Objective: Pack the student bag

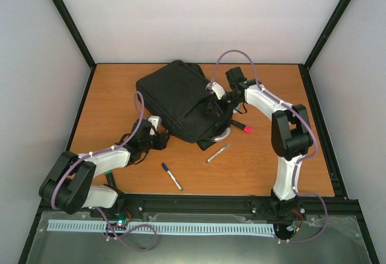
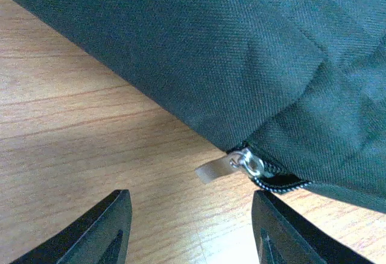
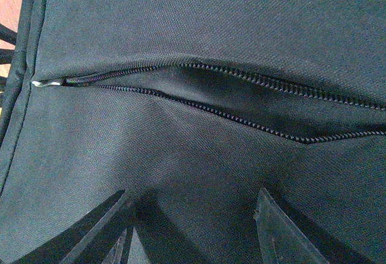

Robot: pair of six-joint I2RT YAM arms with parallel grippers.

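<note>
A black student bag (image 1: pixel 175 98) lies tilted across the back middle of the table. At its left edge is my left gripper (image 1: pixel 164 138), parted, with a metal zipper pull (image 2: pixel 229 166) ahead of its fingers (image 2: pixel 108 228) in the left wrist view; nothing is between them. My right gripper is open over the bag's fabric, facing a slightly gaping zipper (image 3: pixel 241 116) whose slider (image 3: pixel 48 83) shows at the left. A blue-capped marker (image 1: pixel 172 176), a silver pen (image 1: pixel 218 153) and a pink-ended marker (image 1: pixel 240 126) lie on the wood.
The bag's grey handle (image 1: pixel 222 135) curls at its front right corner. Bare table (image 1: pixel 259 167) stretches over the front right. A dark frame rail (image 1: pixel 181 204) runs along the front edge.
</note>
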